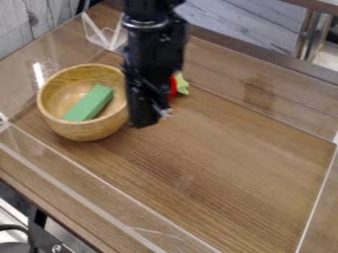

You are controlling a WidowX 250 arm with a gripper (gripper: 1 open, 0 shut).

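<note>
The dark robot gripper (152, 117) hangs at the centre of the camera view, pointing down just right of a wooden bowl (61, 94), over the table. Its fingertips are small and blurred; nothing shows held, and I cannot tell how its fingers stand. A green block (89, 103) lies inside the bowl. A red object with a pale green top (173, 83) sits behind the gripper, mostly hidden by it.
The wooden table (238, 168) is clear to the right and at the front. A light rail or wall edge runs at the top right, and cables show at the lower left.
</note>
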